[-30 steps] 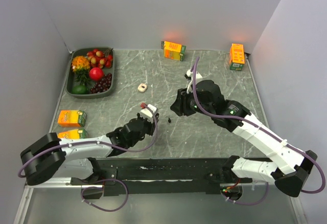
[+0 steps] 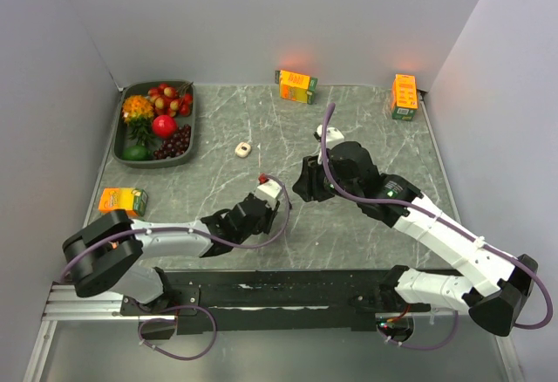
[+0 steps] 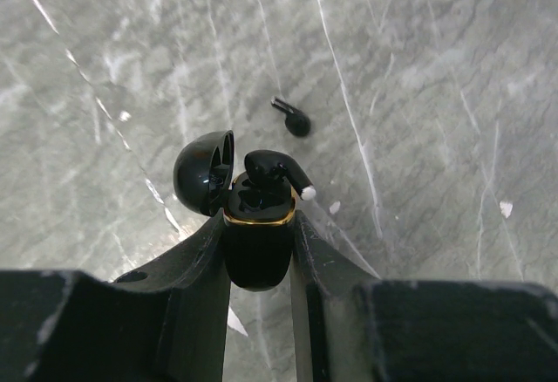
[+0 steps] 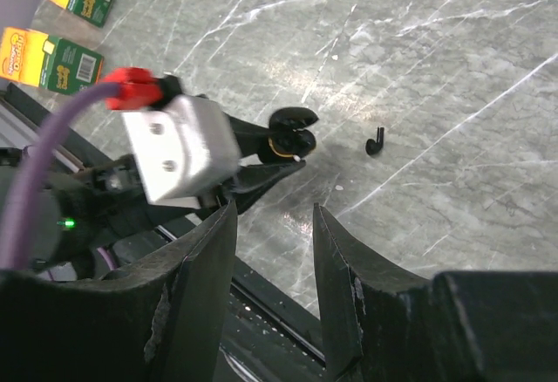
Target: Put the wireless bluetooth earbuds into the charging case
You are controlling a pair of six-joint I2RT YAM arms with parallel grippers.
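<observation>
In the left wrist view my left gripper is shut on the black charging case (image 3: 257, 251), its lid (image 3: 200, 175) standing open. One black earbud (image 3: 277, 169) sits at the top of the case, tilted with its stem out; whether it is seated I cannot tell. The other earbud (image 3: 296, 122) lies on the marble table just beyond. In the right wrist view that loose earbud (image 4: 375, 145) is right of the held case (image 4: 296, 142). My right gripper is part open above the table, nothing visible between its fingers.
A tray of fruit (image 2: 118, 138) stands at the back left. Orange-and-green boxes (image 2: 297, 86) lie along the back and at the left. A small pale object (image 2: 243, 149) rests mid-table. The table's front edge is below both arms.
My left gripper and the case have moved right, toward the loose earbud and the right arm. The right arm has shifted slightly downward in the top view over the last second.
</observation>
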